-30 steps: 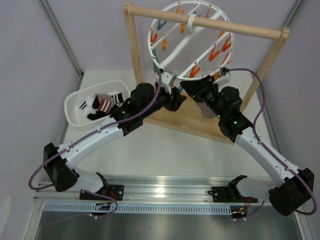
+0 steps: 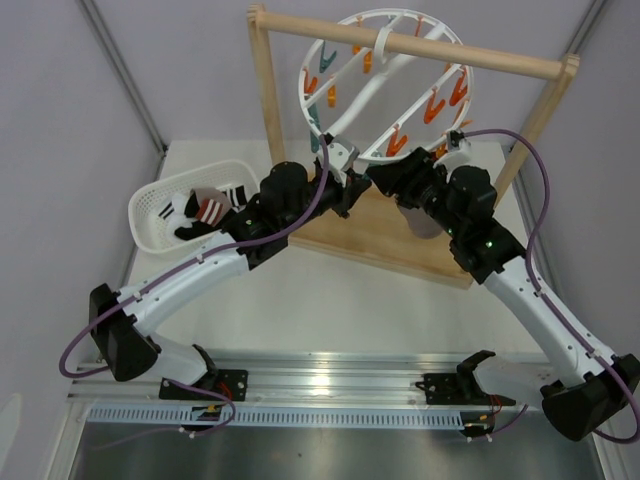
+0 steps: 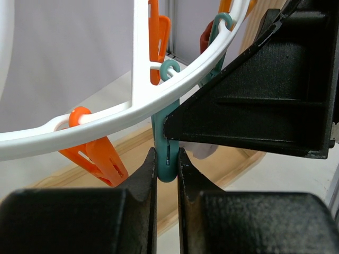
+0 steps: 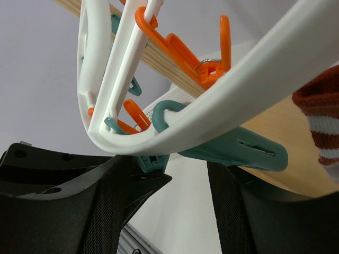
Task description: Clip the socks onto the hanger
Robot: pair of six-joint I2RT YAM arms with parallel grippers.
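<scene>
The round white hanger (image 2: 385, 155) with orange and teal clips hangs from the wooden frame. In the left wrist view my left gripper is shut on a teal clip (image 3: 165, 143) under the rim. My right gripper stands open just below the rim, beside another teal clip (image 4: 243, 151), its black body close against the left one's clip. A striped rust-and-white sock (image 4: 323, 119) shows at the right of the right wrist view. More socks (image 2: 210, 212) lie in the white basket (image 2: 145, 225).
The wooden base (image 2: 350, 250) spans below the hanger, with frame posts (image 2: 268, 100) on either side. Both arms crowd the front of the hanger. The white floor in front of the base is clear.
My right gripper has shifted slightly rightward, and the hanger with it. My left gripper has moved a little up, toward the hanger's rim.
</scene>
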